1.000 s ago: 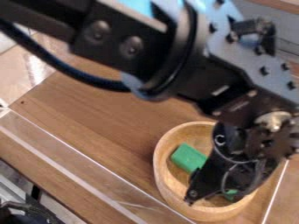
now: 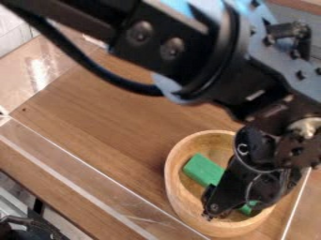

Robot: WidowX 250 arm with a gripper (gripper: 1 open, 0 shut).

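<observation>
A round wooden bowl point(image 2: 181, 187) stands at the lower right of the camera view. Inside it lies a green rectangular block point(image 2: 202, 170), partly covered by the black gripper point(image 2: 232, 202), which is down inside the bowl over the block. The fingertips are dark and overlap the block, so whether they are open, shut or touching it cannot be told.
Bare wooden countertop point(image 2: 100, 131) fills the left and middle. Clear strips run along its front edge at lower left, with dark hardware in the bottom left corner. White tiles show at the top left.
The arm and gripper have shifted slightly over the bowl. The bowl stands in the same place.
</observation>
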